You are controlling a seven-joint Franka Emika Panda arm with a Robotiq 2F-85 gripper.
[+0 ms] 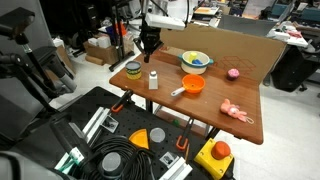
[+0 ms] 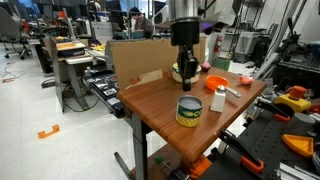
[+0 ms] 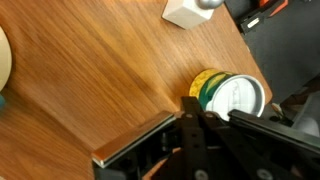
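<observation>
My gripper (image 1: pixel 148 54) is above the left part of the wooden table, behind the can, its dark fingers together. Nothing shows between them in the wrist view, where the gripper points at bare wood. A yellow-green can with a pale top (image 1: pixel 134 71) stands upright near the table's left edge; the wrist view has this can (image 3: pixel 235 93) right beside the fingers, outside them. Whether the fingers touch it is hard to tell. Close to the can stands a small white bottle (image 2: pixel 219 99) with a grey cap.
An orange pan with a pale handle (image 1: pixel 194 84) lies mid-table. Behind the pan is a bowl (image 1: pixel 196 61) with yellow contents. A dark red round object (image 1: pixel 233 74) and a pink toy (image 1: pixel 236 111) are to the right. Cardboard panels (image 1: pixel 240 50) border the back.
</observation>
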